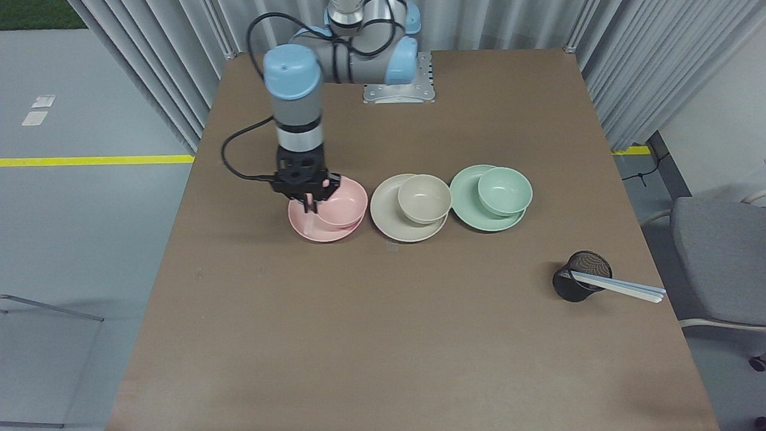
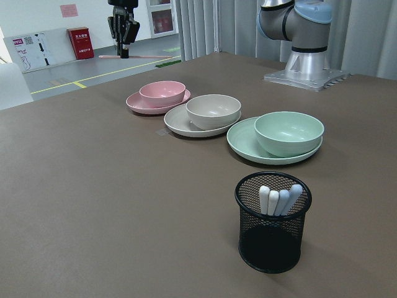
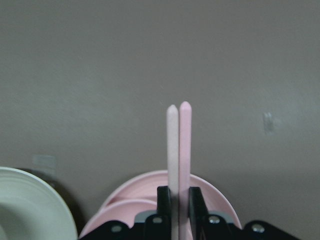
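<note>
My gripper is shut on a pair of pink chopsticks (image 3: 185,125), held level above the pink plate (image 3: 140,182) and pink bowl (image 3: 115,215). In the left view the gripper (image 2: 124,53) hangs high, over the far end of the row of dishes. In the front view it hides part of the pink bowl (image 1: 344,203) and its plate (image 1: 312,230). To their right sit the cream bowl (image 1: 423,195) on its plate (image 1: 388,219) and the mint bowl (image 1: 505,189) on its plate (image 1: 467,183).
A black mesh cup (image 1: 571,287) holding several pale chopsticks (image 1: 632,291) stands at the table's right. The front and left of the table (image 1: 373,330) are clear. The robot's base plate (image 1: 398,93) is at the back.
</note>
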